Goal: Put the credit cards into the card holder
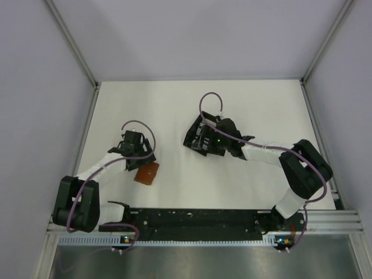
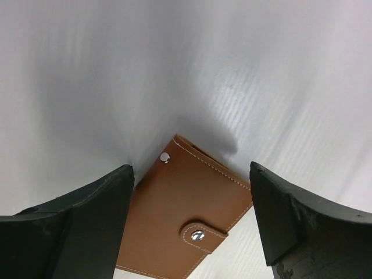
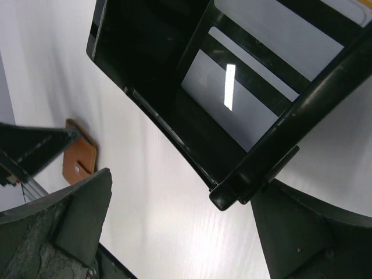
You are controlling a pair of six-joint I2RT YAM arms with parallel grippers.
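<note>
A brown leather card holder (image 2: 174, 209) with a snap tab lies on the white table between the spread fingers of my left gripper, which hangs low over it. In the right wrist view a black tray (image 3: 163, 125) holds several light cards (image 3: 224, 93) in slots. My right gripper is open around the tray's near corner, its fingers low on either side. From above, that arm covers much of the tray.
The white table (image 1: 168, 99) is clear at the back and between the two arms. Side walls bound it left and right, and a dark strip runs along the front edge.
</note>
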